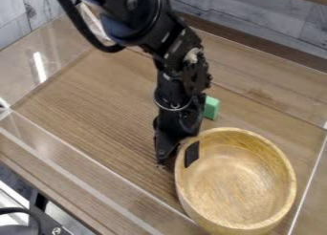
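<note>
My black gripper (pixel 167 147) points down at the wooden tabletop, low beside the left rim of a large wooden bowl (pixel 243 181). It looks shut, though its fingertips are dark and partly hidden, and I make out nothing held between them. A green block (pixel 211 107) lies behind the wrist, partly covered by it. A dark patch marks the bowl's upper left rim.
The wooden table (pixel 76 105) is clear to the left. Pale plank walls stand behind it and at the left. A black cable shows at the bottom left corner.
</note>
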